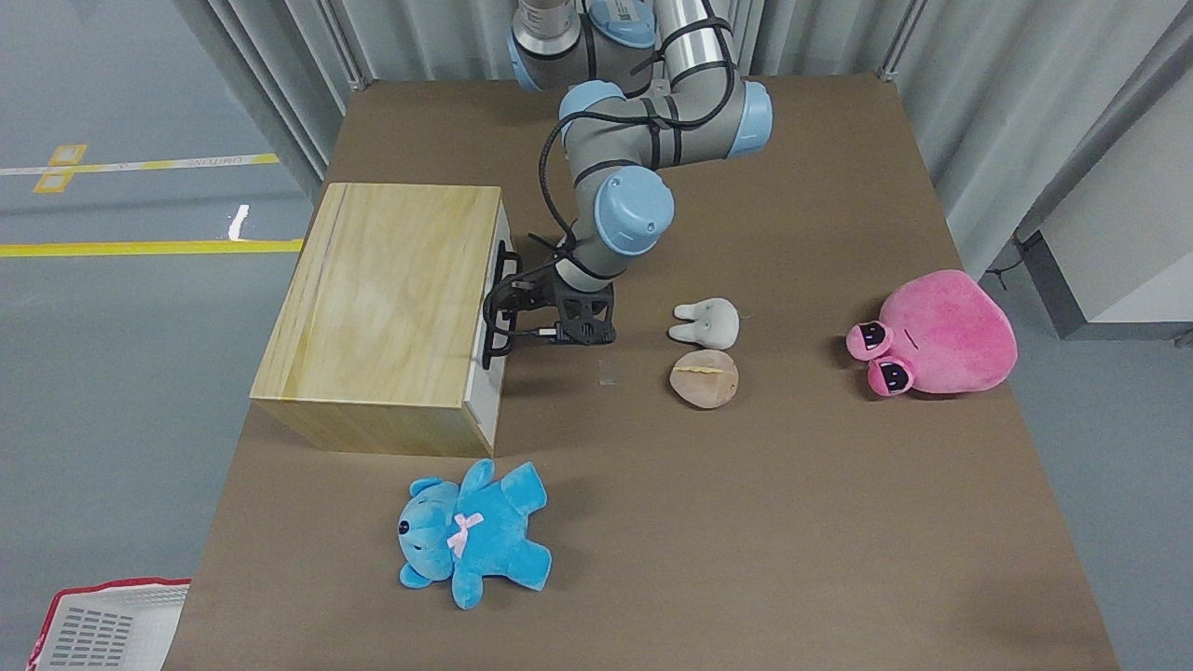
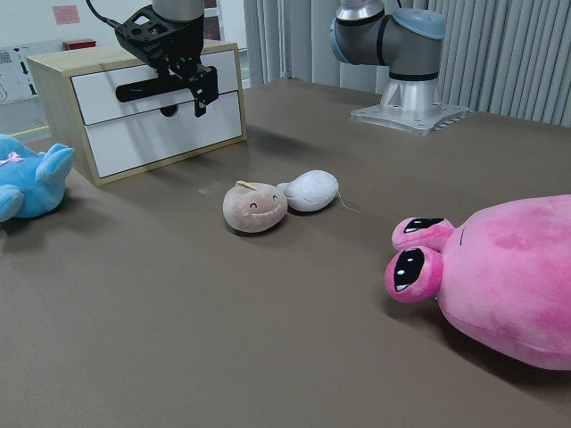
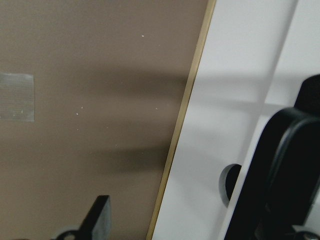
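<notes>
My gripper [image 1: 526, 319] is at the front of a wooden two-drawer cabinet [image 1: 375, 285], by a black bar handle [image 2: 141, 90] on the upper white drawer [image 2: 98, 94]. In the wrist view the handle [image 3: 277, 170] fills the right side, with a dark fingertip at bottom left over the table. I cannot tell whether the fingers are shut on the handle. A round hole [image 3: 231, 182] shows in the lower drawer.
A blue teddy bear [image 1: 475, 537] lies below the cabinet. A white plush [image 1: 710, 324] and a beige plush [image 1: 702, 380] lie right of it. A pink plush [image 1: 945, 330] is at the table's right edge. The near right of the table [image 1: 783, 559] is clear.
</notes>
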